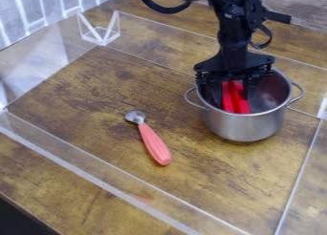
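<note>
A steel pot [250, 125] with two side handles stands on the right of the wooden table. My black gripper [234, 78] reaches down into its mouth from above. A red object [234, 100] sits in the pot beneath the fingers; whether the fingers hold it cannot be told. A spoon-like utensil with a pink handle [153, 141] and a metal head lies on the table, left of the pot.
The table [83, 105] is clear on the left and at the front. Transparent edging runs along the sides, with a small clear V-shaped bracket [99, 32] at the upper left.
</note>
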